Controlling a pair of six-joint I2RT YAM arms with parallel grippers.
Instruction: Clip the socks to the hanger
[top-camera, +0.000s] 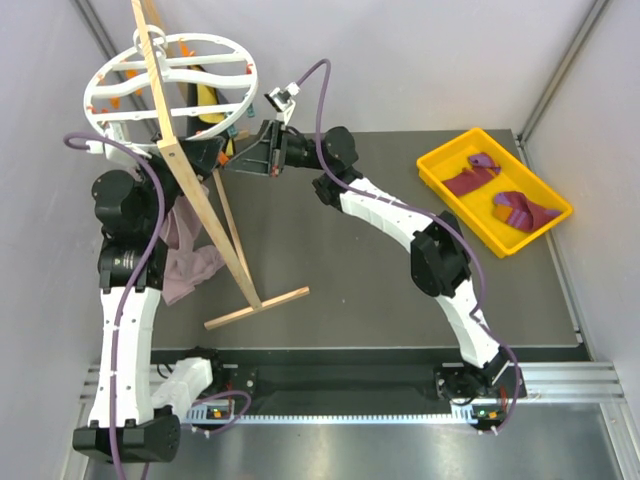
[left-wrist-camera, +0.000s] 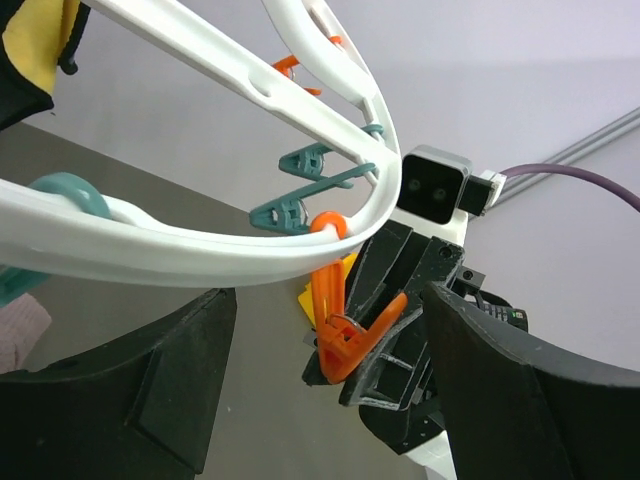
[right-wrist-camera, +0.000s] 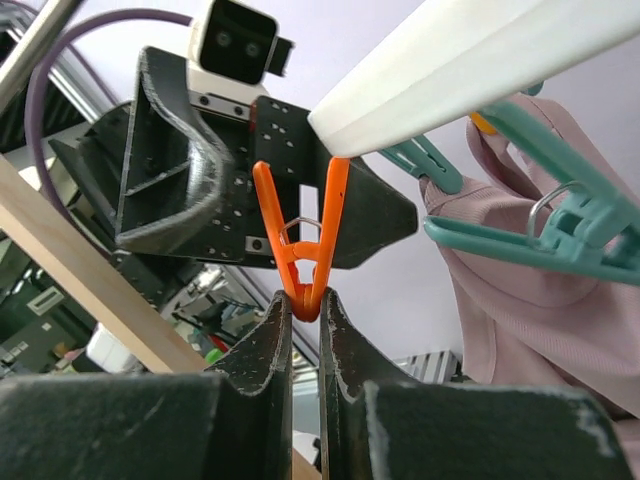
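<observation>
The white ring hanger (top-camera: 205, 75) with orange and teal clips hangs on the wooden stand (top-camera: 205, 210). My right gripper is shut on the lower end of an orange clip (right-wrist-camera: 328, 220), which hangs from the hanger's rim (left-wrist-camera: 200, 255). My left gripper stands open facing that clip, its fingers either side in its view, nothing visibly held. Teal clips (right-wrist-camera: 540, 250) are beside it. A large pink cloth (right-wrist-camera: 530, 300) hangs below the hanger, and a yellow and black item (left-wrist-camera: 25, 50) is among its bars.
A yellow bin (top-camera: 440, 175) with maroon and purple socks stands at the right. The middle of the grey table (top-camera: 370, 290) is clear. The stand's upright lies close to both grippers.
</observation>
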